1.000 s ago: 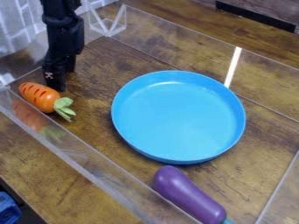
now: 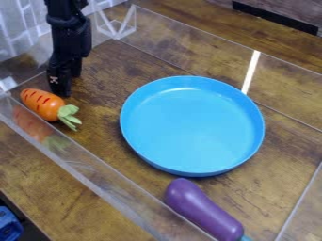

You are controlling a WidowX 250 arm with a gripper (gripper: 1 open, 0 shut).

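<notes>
My black gripper (image 2: 66, 71) reaches down at the upper left, just above an orange toy carrot (image 2: 43, 104) with green leaves; its fingertips are dark and hard to make out, with nothing visible held. The carrot lies on the wooden floor of a clear-walled enclosure. A blue plate (image 2: 191, 125) sits in the middle right, and a purple eggplant (image 2: 201, 209) lies at the bottom right.
Transparent walls run along the left, front and back of the area, close to the gripper and carrot. Bare wood (image 2: 138, 61) is free behind the plate.
</notes>
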